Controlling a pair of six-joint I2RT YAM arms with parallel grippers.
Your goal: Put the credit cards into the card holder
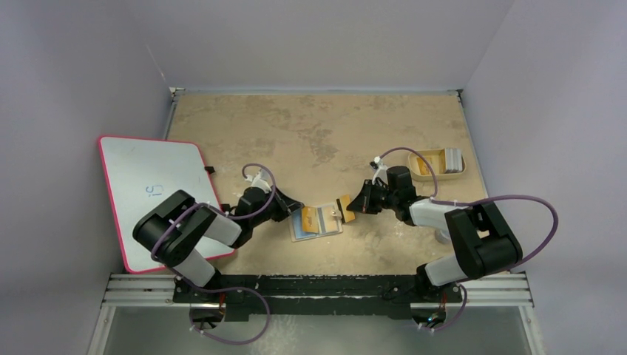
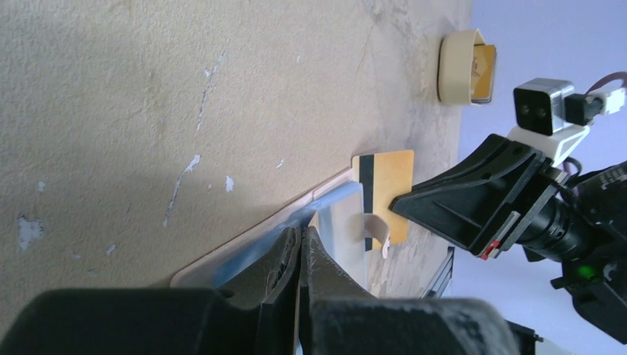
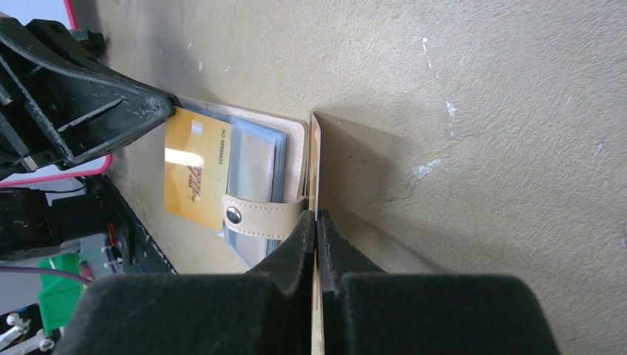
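Observation:
The card holder [image 1: 328, 224] lies open on the table between my arms, with clear sleeves and a beige snap strap [image 3: 260, 217]. My left gripper [image 1: 302, 206] is shut on the upper corner of a gold card [image 3: 194, 185], which stands tilted over the holder's left part; how far it reaches into a sleeve cannot be told. At the holder's right edge my right gripper is shut on a second gold card with a black stripe, seen edge-on in the right wrist view. This card stands beside the strap, against or very near the holder's edge.
A cream box [image 1: 437, 176] at the right holds a gold card and several pale grey ones. A whiteboard [image 1: 153, 194] with a pink rim lies at the left. The table's middle and back are bare.

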